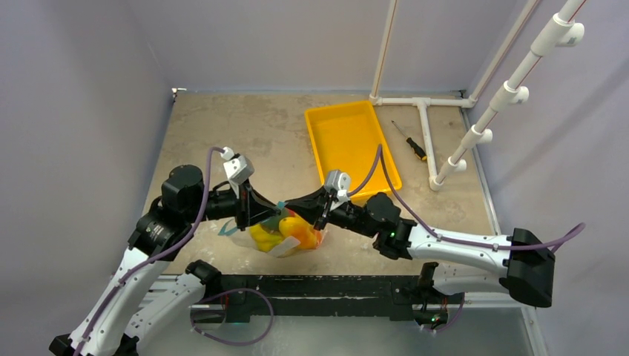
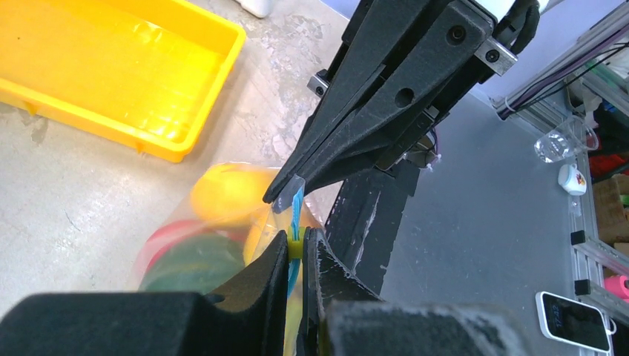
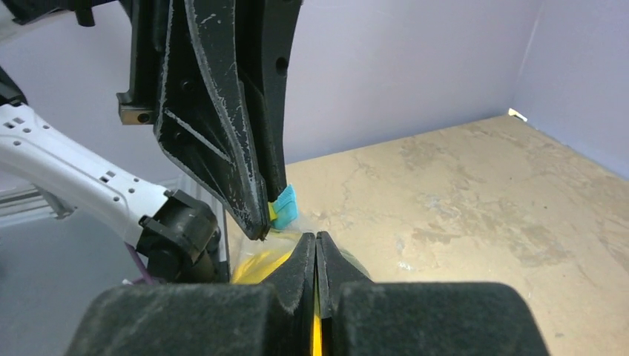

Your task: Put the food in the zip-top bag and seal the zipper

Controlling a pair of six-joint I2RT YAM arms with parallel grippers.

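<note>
The clear zip top bag (image 1: 280, 251) stands on the table with toy food inside: yellow pieces (image 2: 230, 194), a green piece (image 2: 194, 263) and some red. Along its top runs a light-blue zipper (image 2: 296, 211) with a yellow slider (image 2: 296, 245). My left gripper is shut on the slider and zipper, as the left wrist view shows. Close to it, at the bag's top corner, my right gripper is shut. Clear film overlaps its fingertips (image 2: 271, 197) in the left wrist view; whether any is pinched, I cannot tell.
An empty yellow tray (image 1: 343, 133) lies behind the right arm. Farther right are a screwdriver (image 1: 412, 144) and a white pipe frame (image 1: 429, 141). The table's back left is clear.
</note>
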